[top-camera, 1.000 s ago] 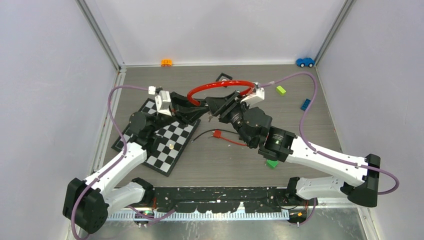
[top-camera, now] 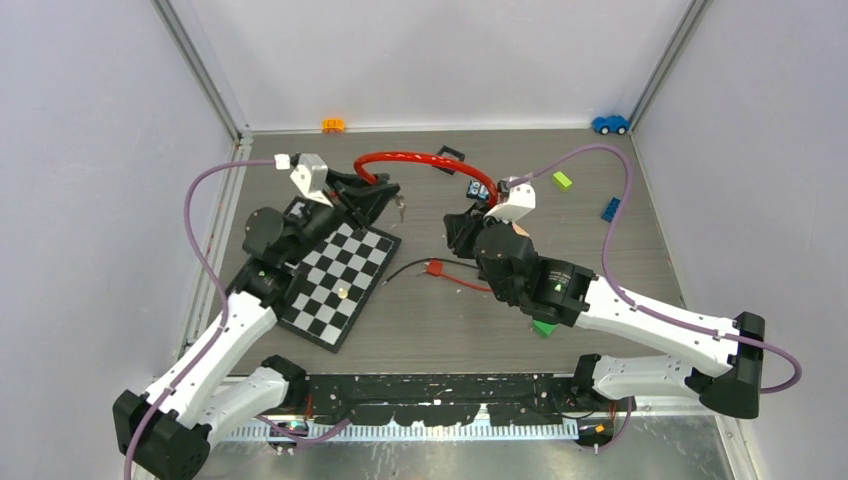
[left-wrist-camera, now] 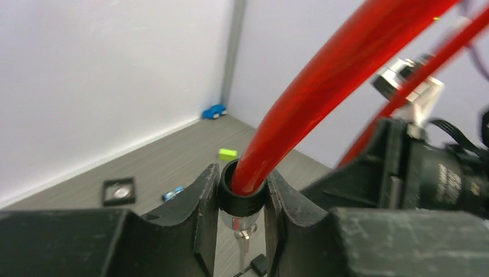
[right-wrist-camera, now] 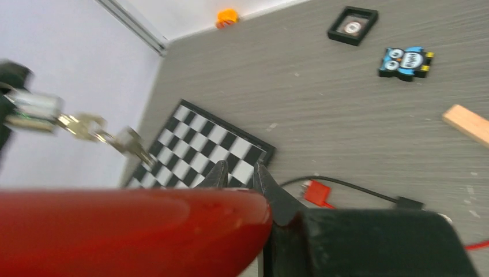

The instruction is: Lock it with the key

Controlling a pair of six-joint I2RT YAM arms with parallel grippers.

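Observation:
A thick red cable (top-camera: 410, 156) arches between my two grippers. My left gripper is shut on the black collar (left-wrist-camera: 239, 193) at one end of this cable lock, and the silver lock body with keys (left-wrist-camera: 243, 236) hangs below its fingers. In the right wrist view the silver lock cylinder (right-wrist-camera: 37, 109) and dangling keys (right-wrist-camera: 86, 126) appear at the left, blurred. My right gripper (top-camera: 465, 232) is shut on the cable's other end; in its wrist view the red tube (right-wrist-camera: 144, 231) hides most of the grip. A clear gap separates the two grippers.
Beneath the left arm lies a checkered board (top-camera: 345, 275). A black cable and red connector (top-camera: 434, 267) lie mid-table. Toward the back are a black square frame (right-wrist-camera: 353, 26) and an owl-shaped piece (right-wrist-camera: 406, 63); a wooden block (right-wrist-camera: 470, 124) lies nearby.
The grippers were close together, with the cable ends nearly meeting. Now my left gripper has drawn away to the left, and the red loop has widened. The right gripper has shifted slightly.

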